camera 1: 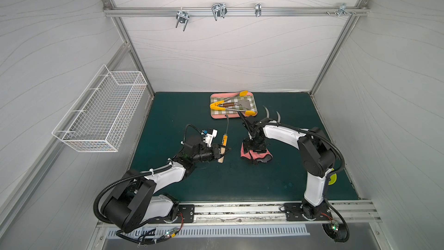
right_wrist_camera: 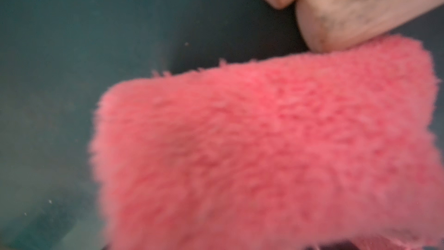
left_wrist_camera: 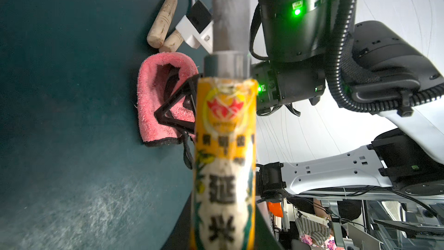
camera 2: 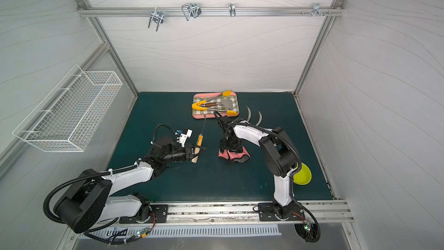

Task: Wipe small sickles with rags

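My left gripper (camera 1: 221, 152) is shut on the handle of a sickle (left_wrist_camera: 224, 162), its yellow label large in the left wrist view, metal rising from it. My right gripper (camera 1: 253, 148) sits on the pink rag (right_wrist_camera: 263, 143), right of that sickle; its fingers (left_wrist_camera: 178, 111) reach into the folded cloth, though their grip is unclear. Two more sickles with wooden handles (left_wrist_camera: 161, 23) lie behind the rag, their curved blades (camera 2: 258, 119) visible from above.
A pink-rimmed tray (camera 1: 212, 113) with yellow tongs and a spatula stands at the back. A green bowl (camera 2: 302, 176) is at the right front. A wire basket (camera 1: 104, 111) hangs on the left wall. The table's left side is clear.
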